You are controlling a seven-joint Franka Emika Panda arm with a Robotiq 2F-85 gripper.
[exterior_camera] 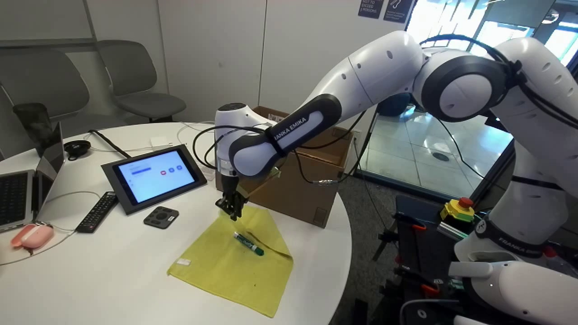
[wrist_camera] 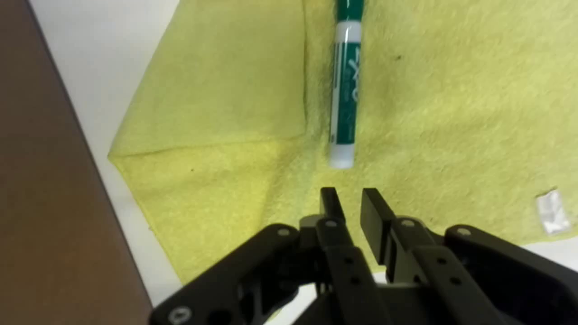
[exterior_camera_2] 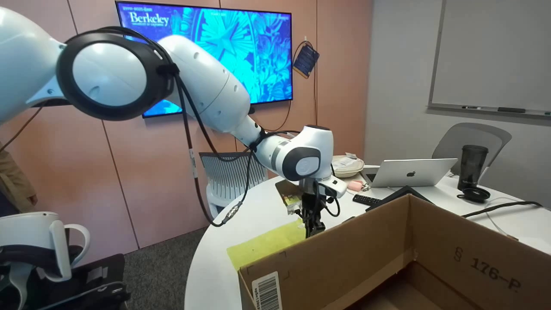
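Note:
A yellow cloth (exterior_camera: 233, 271) lies on the white table, one edge folded over as the wrist view shows. On it rests a green and white marker (wrist_camera: 347, 92), beside the folded flap (wrist_camera: 227, 81). My gripper hangs above the cloth, just short of the marker's white end in the wrist view. Its black fingers (wrist_camera: 331, 205) stand apart, with only cloth visible beyond the gap. From the side, the gripper (exterior_camera: 234, 216) is over the cloth's far part, near the box. In the second exterior view, the box wall partly hides the cloth (exterior_camera_2: 263, 243).
An open cardboard box (exterior_camera: 292, 189) stands close behind the cloth. Left of it are a tablet screen (exterior_camera: 157, 173), a small black control pad (exterior_camera: 160, 217), a remote (exterior_camera: 97, 211) and a laptop (exterior_camera: 19, 197). The table's near left holds a pink case and a white cable.

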